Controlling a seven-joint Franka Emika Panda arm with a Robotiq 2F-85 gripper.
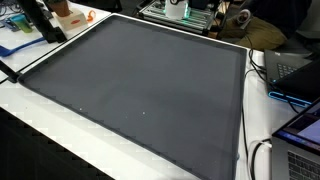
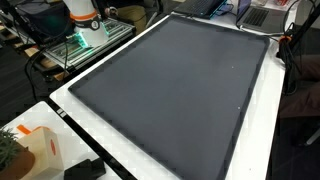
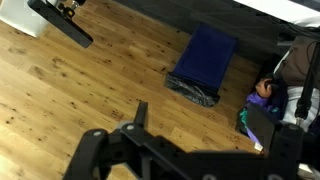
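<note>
In the wrist view my gripper is open, its two dark fingers wide apart at the bottom edge. Nothing lies between them; past them is a wooden floor. A dark grey mat covers most of a white table, and its surface is bare. The white robot base stands beyond one table edge. Neither exterior view shows the gripper.
Laptops and cables line one side of the table. At a corner stand an orange-brown container and a black object. Below the wrist camera lie a dark blue item and a cluttered pile.
</note>
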